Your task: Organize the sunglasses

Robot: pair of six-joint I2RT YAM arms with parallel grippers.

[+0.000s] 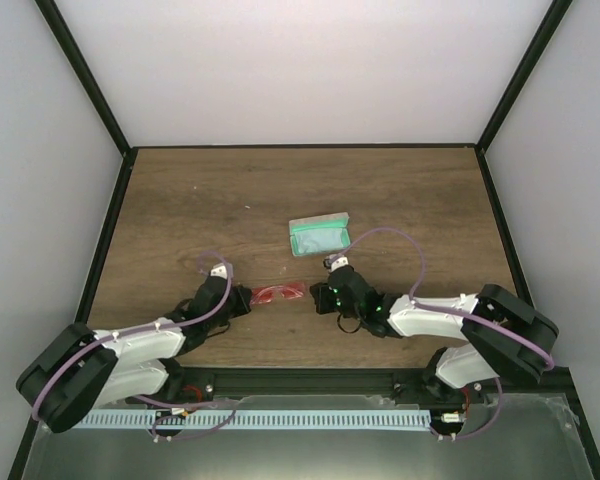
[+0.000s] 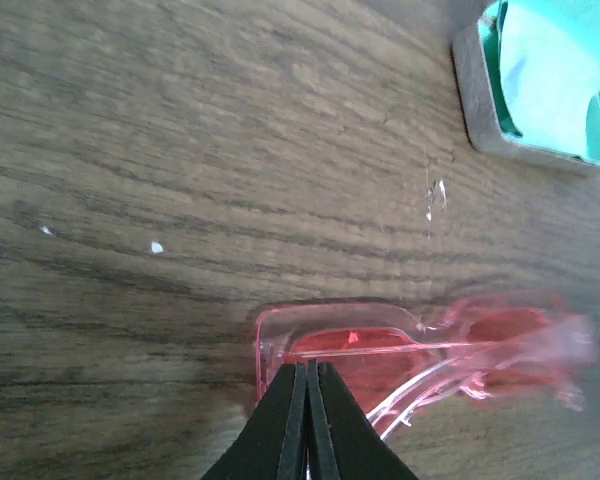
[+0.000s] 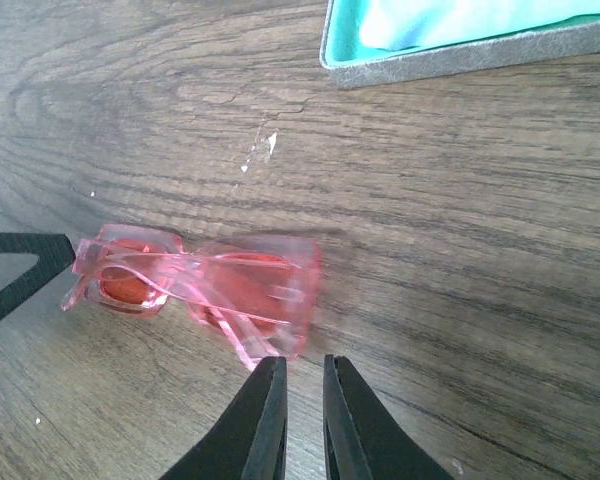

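Pink transparent sunglasses (image 1: 278, 293) with red lenses lie folded on the wooden table between the grippers, seen also in the left wrist view (image 2: 355, 365) and right wrist view (image 3: 245, 290). My left gripper is shut at their left end; whether anything is between its fingers is unclear. My right gripper is at their right end, fingers slightly apart, with nothing clearly visible between them. Behind them sits an open teal-lined case (image 1: 319, 235) with a light cloth inside.
The rest of the table (image 1: 400, 190) is mostly clear, with a few small white specks. Walls and a dark frame surround it on the sides and back.
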